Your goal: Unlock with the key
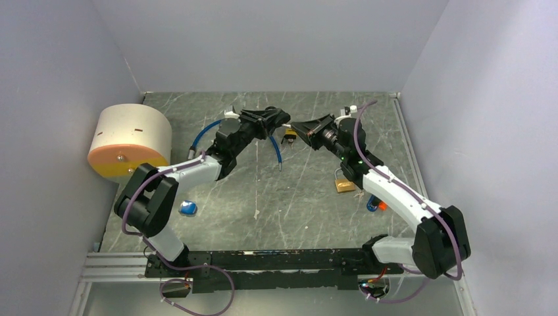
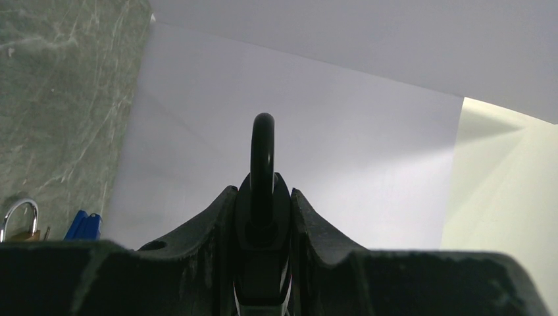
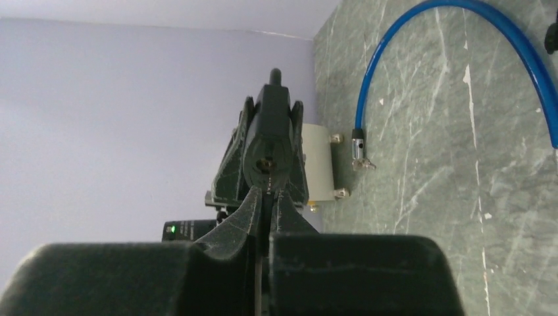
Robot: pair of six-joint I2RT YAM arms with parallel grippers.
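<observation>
A black lock with a dark shackle (image 2: 262, 145) is in my left gripper (image 1: 276, 118), which is shut on it. In the right wrist view the lock's keyhole end (image 3: 266, 155) faces my right gripper. My right gripper (image 1: 296, 126) is shut on a small key, whose thin blade points at the keyhole; whether its tip is inside is hard to tell. The two grippers nearly meet over the middle back of the table.
A brass padlock (image 1: 345, 185), blue items (image 1: 372, 203), a blue cable (image 3: 539, 79), a yellow lock (image 1: 290, 133) and a small blue object (image 1: 187, 207) lie on the table. A cream cylinder (image 1: 128, 135) stands left. The front middle is clear.
</observation>
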